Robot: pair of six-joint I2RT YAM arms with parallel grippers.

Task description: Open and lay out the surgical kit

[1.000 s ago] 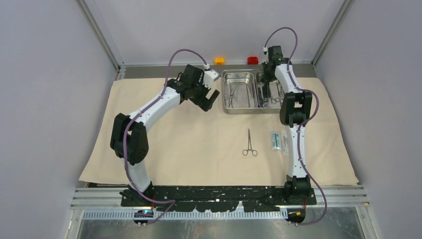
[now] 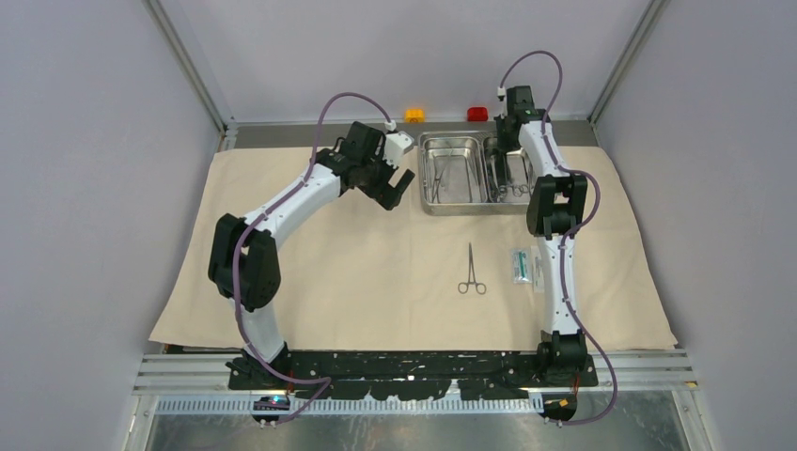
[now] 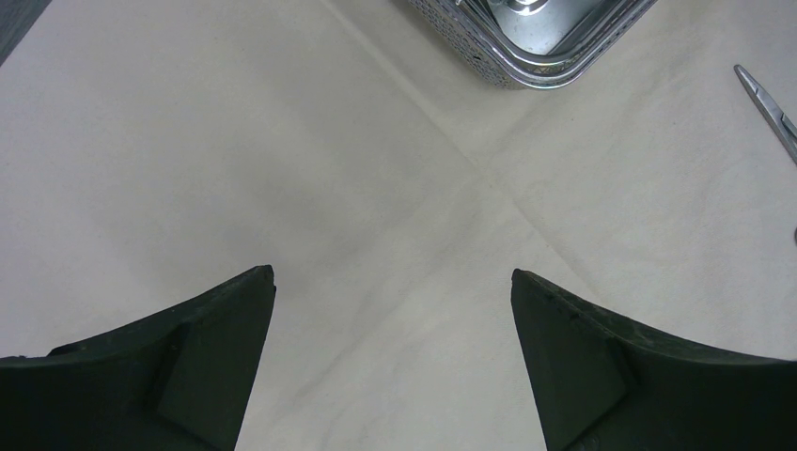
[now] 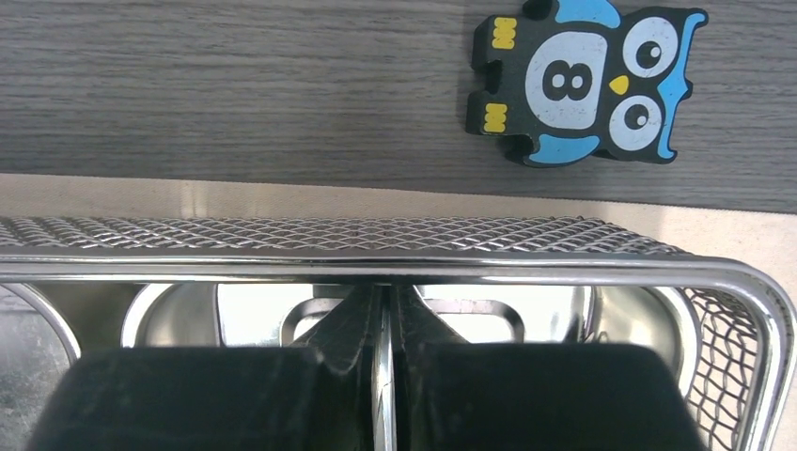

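Note:
At the back of the cloth sits a mesh-sided metal tray holding several steel instruments and inner metal pans. My right gripper reaches down into the tray's right part. Its fingers lie close together along a narrow metal instrument, whose lower end is out of sight. A ring-handled clamp lies on the cloth in front of the tray. To its right are a small packet and a pale strip, partly covered by the right arm. My left gripper hangs open and empty over bare cloth, left of the tray.
Behind the tray, on the grey table edge, an owl-shaped block lies beyond the rim. A yellow block and a red block are also along the back. Wide clear cloth stretches across the left and front.
Over the last second, the top view shows hardly any difference. Both arms, the tray and the items on the cloth keep their places.

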